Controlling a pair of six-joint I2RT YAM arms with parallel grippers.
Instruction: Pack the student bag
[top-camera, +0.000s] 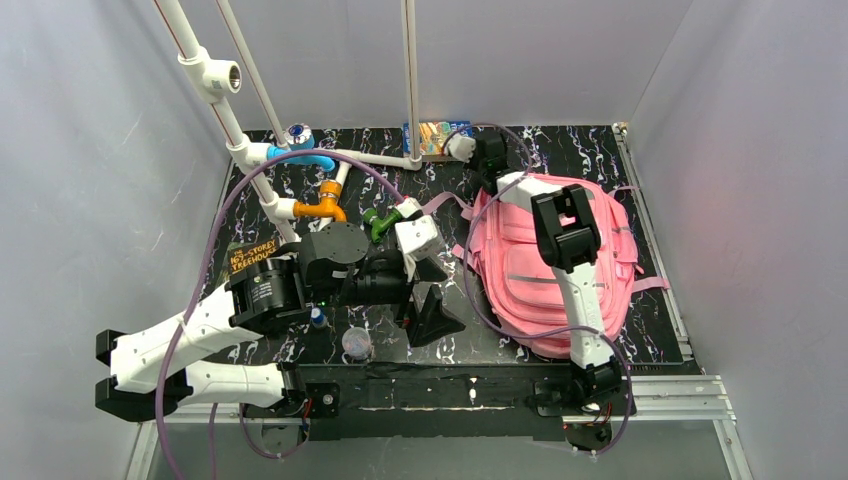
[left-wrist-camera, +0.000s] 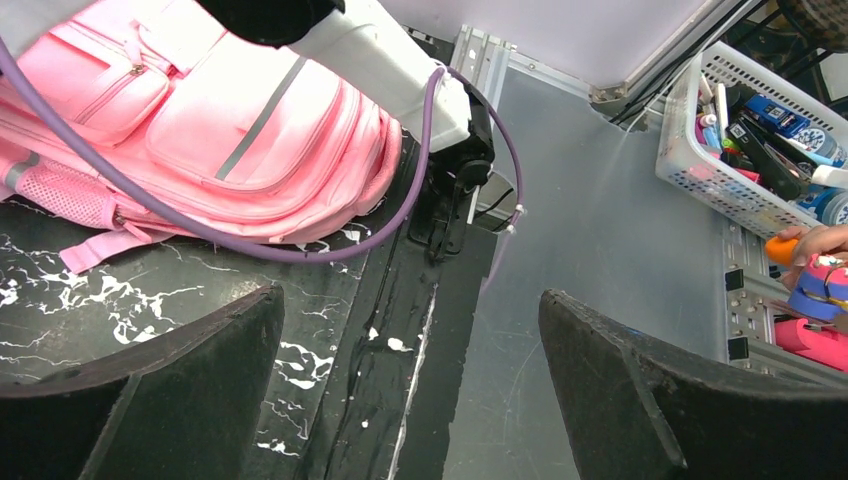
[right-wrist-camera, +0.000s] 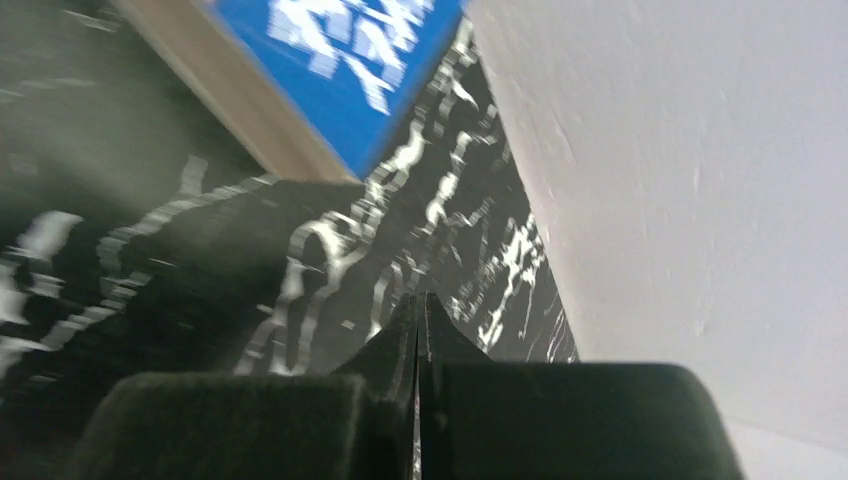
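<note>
The pink backpack (top-camera: 545, 280) lies on the right of the marbled table, partly under my right arm. At the back wall lies a thick book (top-camera: 432, 137) with a blue and yellow cover; its blue corner shows, blurred, in the right wrist view. My right gripper is shut with nothing between its fingers, and the book (right-wrist-camera: 350, 95) sits beyond the tips, apart from them. At the table's front middle my left gripper stands wide open and empty. A second, dark book (top-camera: 250, 255) lies at the left, partly covered by the left arm.
White pipes (top-camera: 375, 158) with an orange tap (top-camera: 322, 203) and green tap (top-camera: 380, 222) stand at the back left. A clear round container (top-camera: 357, 343) sits near the front edge. In the left wrist view, a white basket (left-wrist-camera: 735, 185) of supplies stands off the table, near a person's hand.
</note>
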